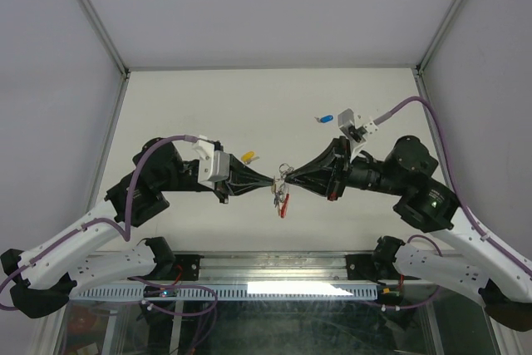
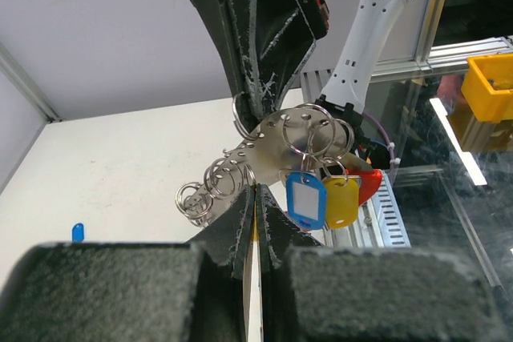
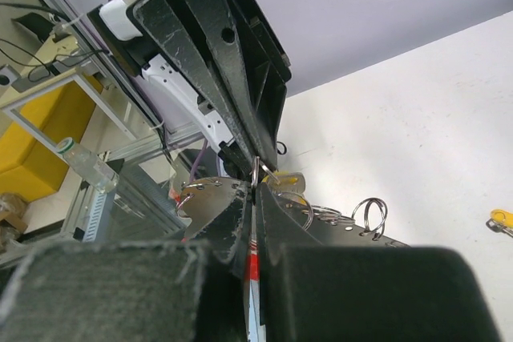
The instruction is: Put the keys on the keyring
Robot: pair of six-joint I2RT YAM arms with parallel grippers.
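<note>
My left gripper and right gripper meet tip to tip mid-board around the metal keyring plate, which carries several rings and blue, yellow and red tags. In the left wrist view my left gripper's closed tips hold a small ring with a yellow tag beside the plate. In the right wrist view my right gripper's tips are shut at a thin upright metal piece beside the plate.
A blue tag lies on the white board at the back right, a yellow-tagged key left of centre. Grey walls border the board; its front edge has a metal rail.
</note>
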